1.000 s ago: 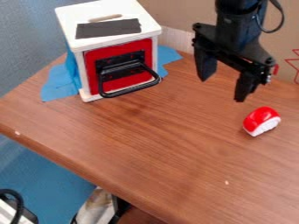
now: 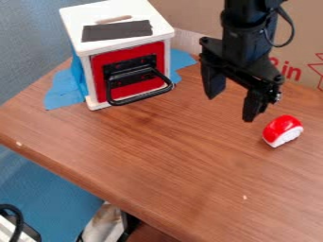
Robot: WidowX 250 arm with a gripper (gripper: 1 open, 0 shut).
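Note:
My black gripper (image 2: 231,103) hangs over the table at the upper right, open, its two fingers apart with nothing visible between them. Below and right of it a red and white rounded object (image 2: 282,130) lies on the wooden table (image 2: 139,165). At the upper left stands a white and red toy oven (image 2: 91,38) with a black handle on its front, a dark pad and a light stick on top.
A blue cloth (image 2: 63,90) lies under and around the oven. Cardboard (image 2: 307,66) stands behind. The table's left edge runs diagonally toward the bottom; its middle and front are clear.
Over the last second my gripper has shifted slightly left and down in the view. The other things are unmoved.

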